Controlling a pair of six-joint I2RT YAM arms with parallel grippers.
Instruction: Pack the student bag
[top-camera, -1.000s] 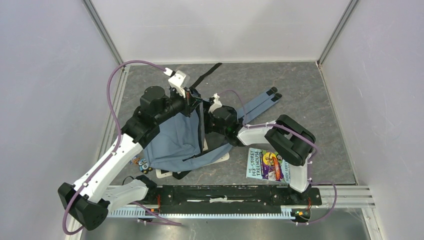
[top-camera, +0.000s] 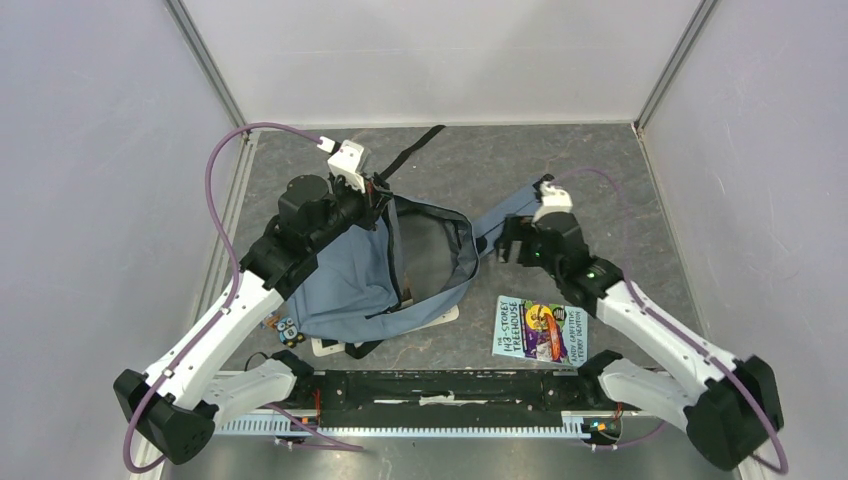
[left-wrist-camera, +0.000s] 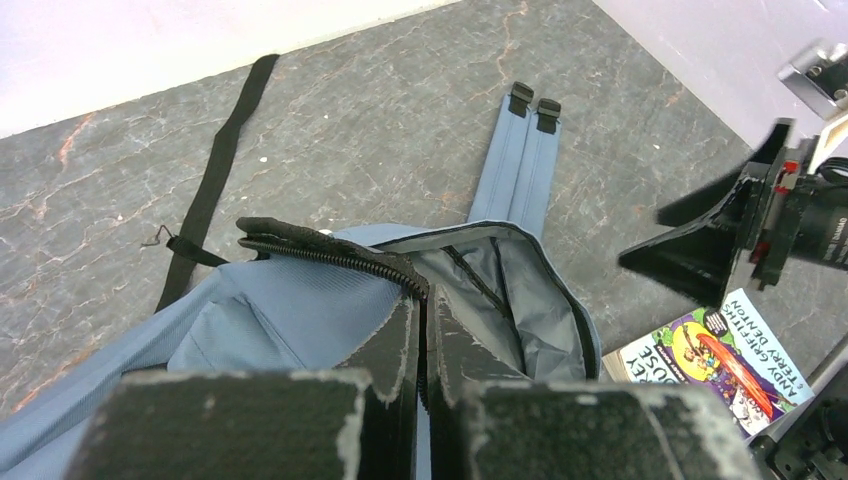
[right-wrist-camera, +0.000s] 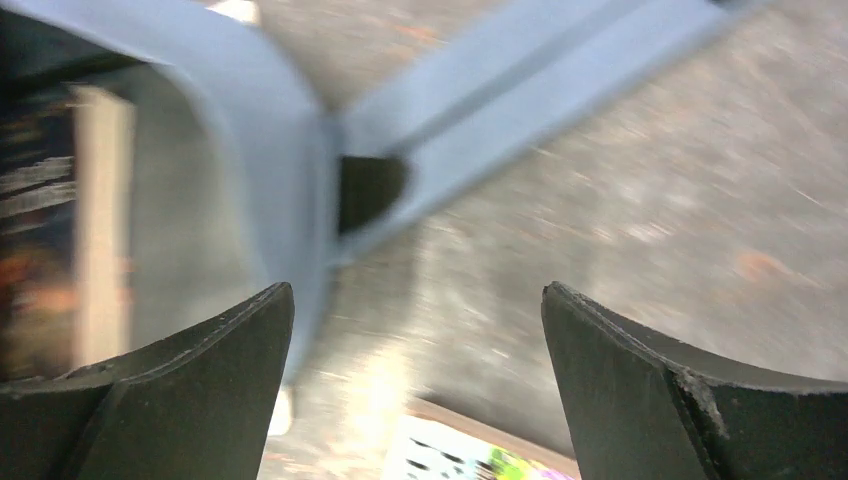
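A blue bag (top-camera: 345, 285) lies on the grey table with its mouth held wide. My left gripper is shut on the bag's black zipper edge (left-wrist-camera: 330, 255) at the far side of the opening. Right of the bag, my right gripper (top-camera: 511, 240) hangs open above the table, nothing between its fingers. A colourful treehouse book (top-camera: 541, 331) lies flat at the front right. Inside the bag, the right wrist view shows a dark-covered book (right-wrist-camera: 100, 230) standing at the left, blurred.
Two blue shoulder straps (left-wrist-camera: 515, 160) stretch out from the bag's far right, under the right gripper. A black strap (top-camera: 412, 152) lies behind the bag. At the bag's front left sits a small patterned item (top-camera: 289, 331). The table's far right is clear.
My right gripper has come out of the bag's mouth and swung right, now beyond the bag's rim. The left gripper has stayed in place on the zipper edge.
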